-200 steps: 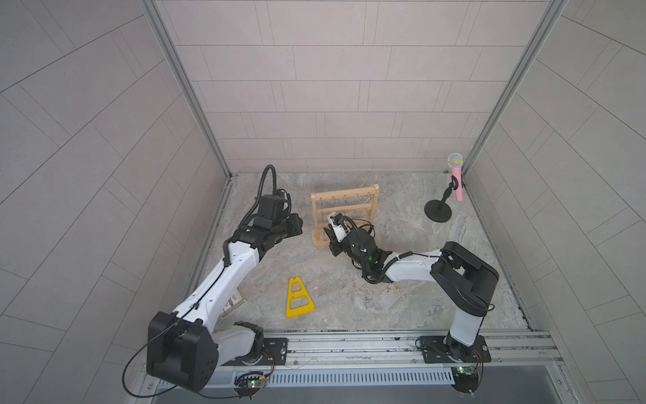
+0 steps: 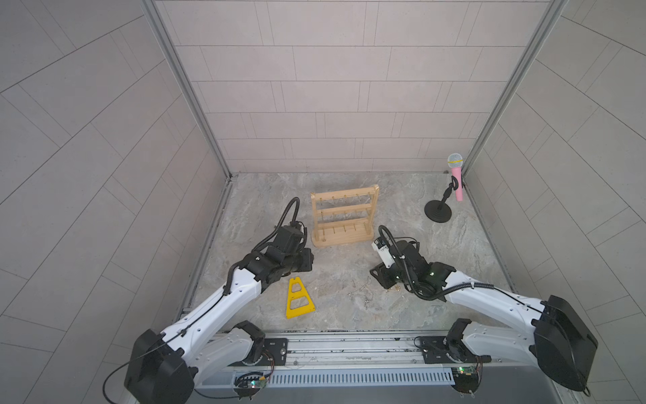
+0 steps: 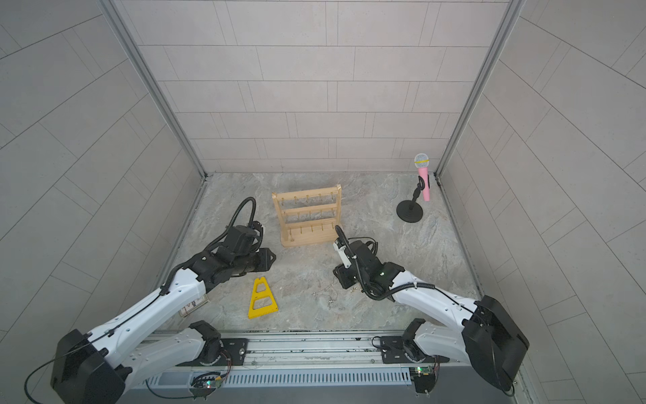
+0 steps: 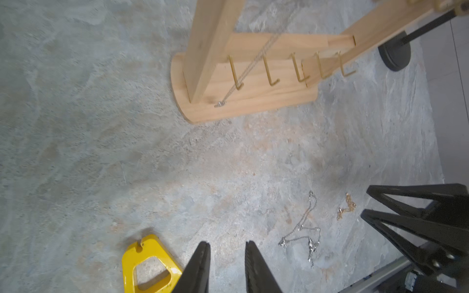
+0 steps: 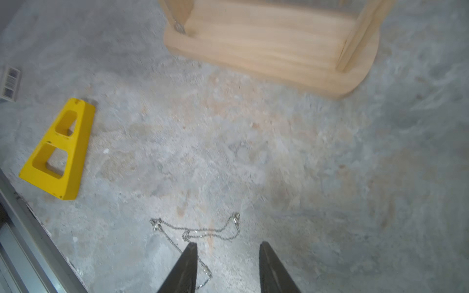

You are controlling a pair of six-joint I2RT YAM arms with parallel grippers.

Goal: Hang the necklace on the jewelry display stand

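A silver necklace lies loosely on the table, below my right gripper, which stands open; part of the chain passes behind its left finger. A shorter gold-coloured chain lies close to the right gripper's fingers in the left wrist view. The wooden jewelry stand has rows of brass hooks. Another silver chain hangs down at the stand's left side, its lower end over the base. My left gripper is open, with only table showing between its fingers, in front and left of the stand.
A yellow triangular block lies near the front, below the left arm. At the back right a pink microphone leans in a black stand. Clear table lies between the wooden stand and the loose necklaces.
My right arm has pulled back from the stand, toward the front right. My left arm has come forward and slightly right. The stand and yellow block have stayed put.
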